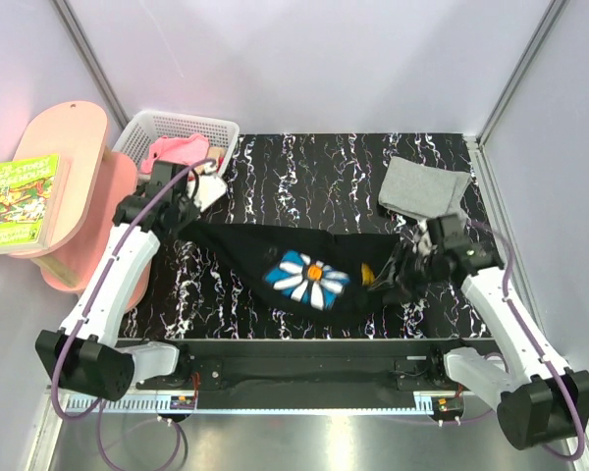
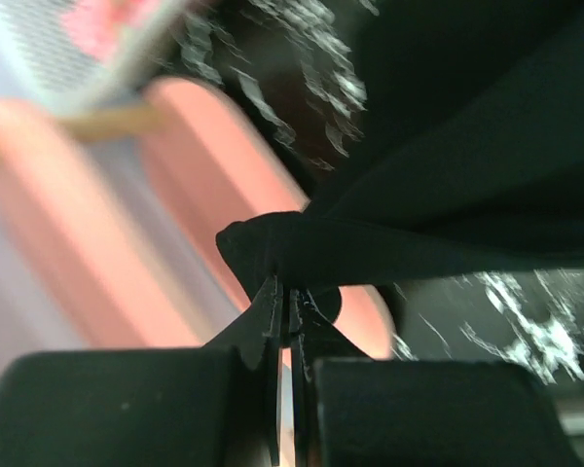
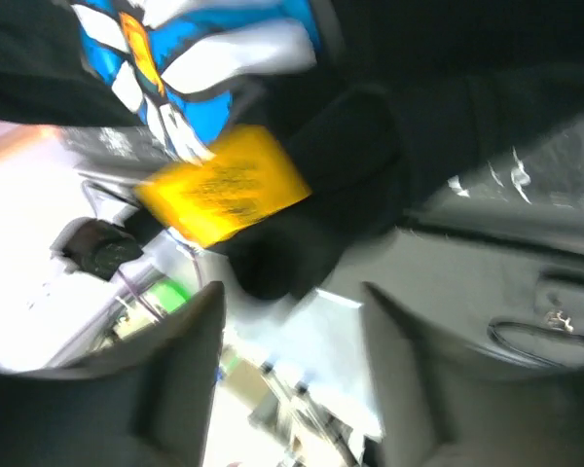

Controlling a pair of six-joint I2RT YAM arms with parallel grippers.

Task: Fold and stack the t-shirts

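Note:
A black T-shirt (image 1: 255, 255) with a blue, white and orange daisy print and a yellow patch is stretched low over the front of the marble mat. My left gripper (image 1: 182, 221) is shut on a corner of it, seen pinched between the fingertips in the left wrist view. My right gripper (image 1: 393, 275) is at the shirt's right end, blurred; in the right wrist view its fingers stand apart, the shirt (image 3: 448, 97) beyond them. A folded grey T-shirt (image 1: 422, 184) lies at the back right.
A white basket (image 1: 220, 130) with pink cloth stands at the back left, beside a pink tiered stand (image 1: 59, 137) holding a book. The middle back of the mat (image 1: 304, 177) is bare.

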